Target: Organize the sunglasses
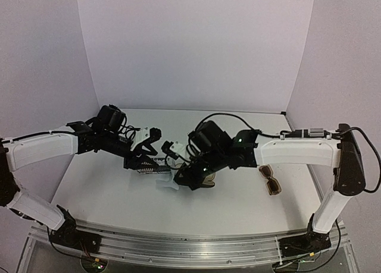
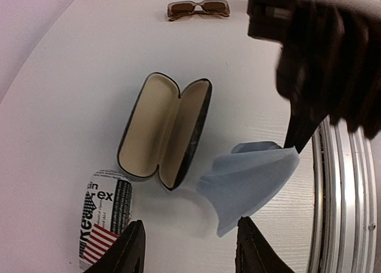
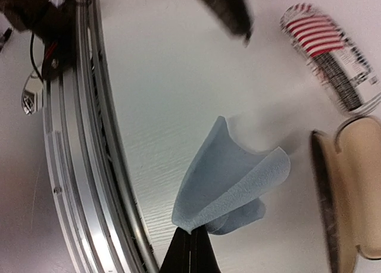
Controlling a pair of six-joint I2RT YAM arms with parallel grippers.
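The light-blue cloth (image 3: 223, 187) hangs from my right gripper, which is shut on one corner of it. In the left wrist view, my left gripper stands open, its fingers empty, with the cloth (image 2: 250, 181) just beyond. An open glasses case (image 2: 149, 124) with beige lining lies on the table; my right arm mostly covers it in the top view. The brown sunglasses (image 1: 269, 179) lie folded out at the right of the table. A printed striped pouch (image 2: 107, 216) rests left of the case, close to my left gripper in the top view.
The white table (image 1: 119, 204) is bare along the front left and at the back. A metal rail (image 1: 184, 243) runs along its front edge. Both arms are close together over the middle, near the pouch and case.
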